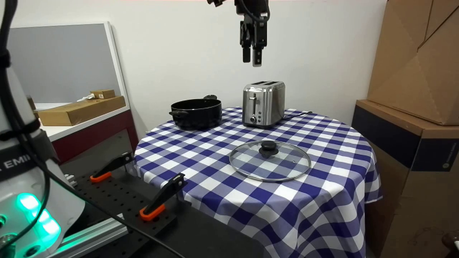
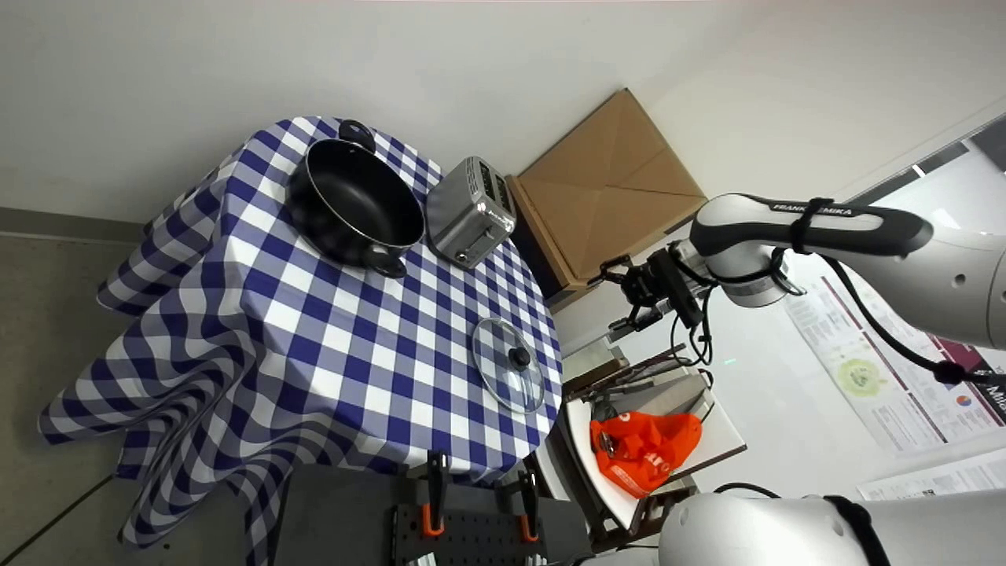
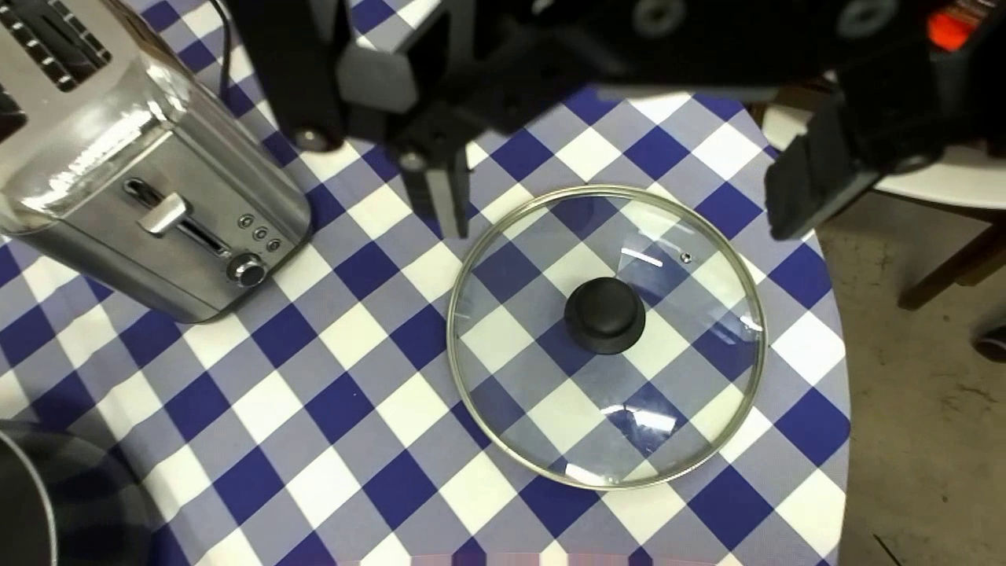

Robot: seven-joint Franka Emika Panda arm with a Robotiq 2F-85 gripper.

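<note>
A round glass lid (image 3: 528, 396) with a metal rim and black knob (image 3: 605, 316) lies flat on the checkered tablecloth, knob up, near the table's edge. Above the table, in exterior view 1, hangs my gripper (image 1: 252, 58). Its fingers are wide apart in the wrist view, with nothing held between them, and the lid shows well below. A black two-handled pot (image 2: 321, 212), uncovered and seemingly empty, sits across the table from the lid. Beside the pot stands a silver toaster (image 1: 263, 105), upright, its slots facing up.
Two black clamps with orange pads (image 1: 149, 213) stick up from the dark mount at the table's near edge. A thin cord (image 1: 297, 115) trails behind the toaster. Cardboard boxes (image 1: 413, 129) rise on the right. Cloth between pot and lid is clear.
</note>
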